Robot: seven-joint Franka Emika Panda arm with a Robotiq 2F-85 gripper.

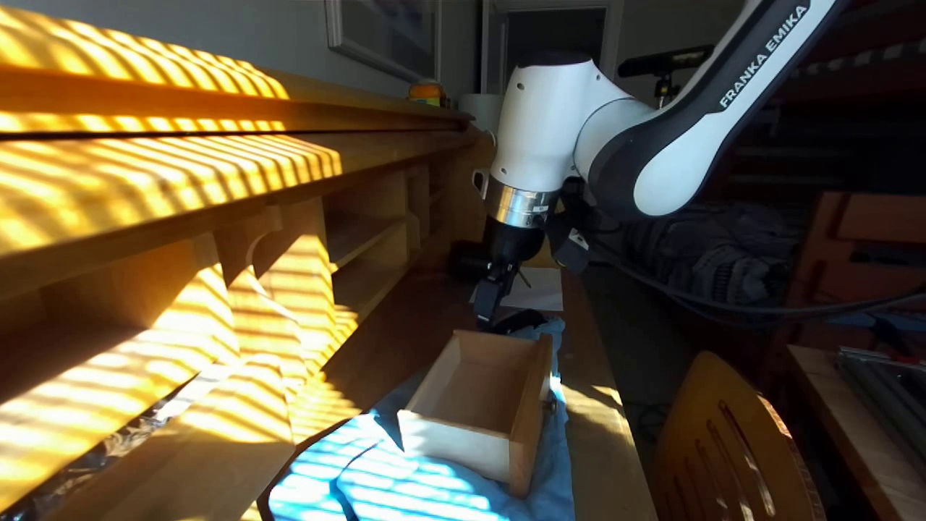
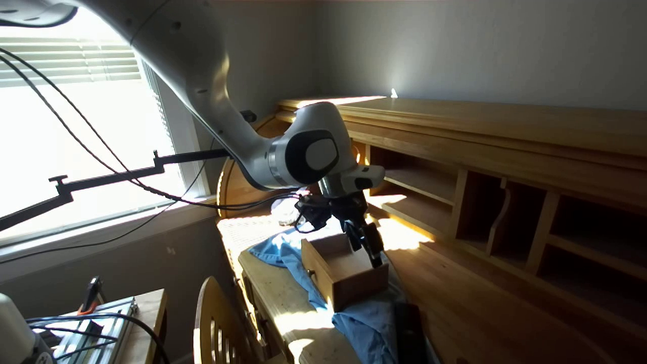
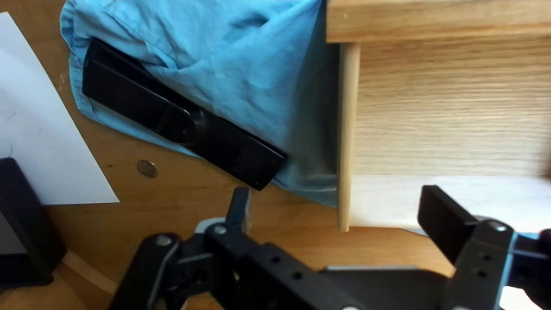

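My open gripper hangs above the far end of the wooden drawer, its fingers spread wide and holding nothing. In the wrist view the drawer's thin side wall appears between the two fingers, with one fingertip left of it and the other over the drawer's interior. Whether anything touches the wall cannot be told. The drawer is empty as far as it shows and rests on a blue cloth. Beside it, a black remote-like object lies across the cloth's edge.
White paper, a coin and a black object lie on the desk to the wrist view's left. Shelves with cubbyholes line the desk's back. A wooden chair stands at the front.
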